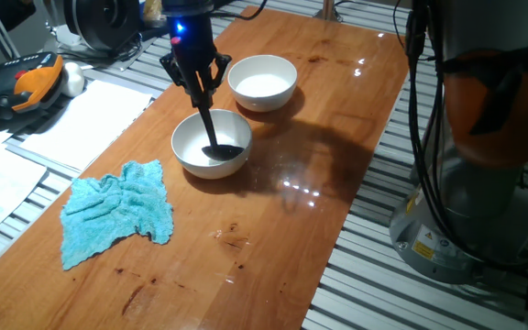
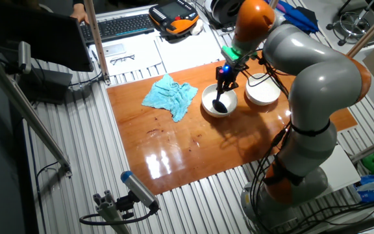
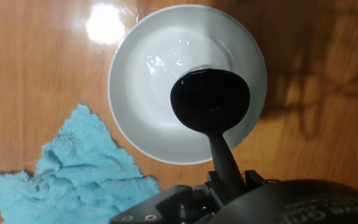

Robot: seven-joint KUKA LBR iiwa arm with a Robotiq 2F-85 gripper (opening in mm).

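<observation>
My gripper (image 1: 205, 99) is shut on the handle of a black ladle (image 3: 210, 99), which points down from it. The ladle's head is inside the nearer white bowl (image 1: 191, 163), toward the bowl's right side in exterior view 1. From the wrist view, the head covers the lower right part of that bowl (image 3: 135, 118); whether it touches the bottom I cannot tell. Bright glints show on the bowl's inside, and what it holds is hard to make out. A second white bowl (image 2: 263, 90) stands just beyond, apart from the first, with a pale inside.
A crumpled turquoise cloth (image 1: 117, 211) lies on the wooden table (image 1: 236, 275) beside the nearer bowl. Papers (image 1: 85, 128) and an orange-black device (image 1: 16, 84) are off the table's left edge. The table's front part is clear.
</observation>
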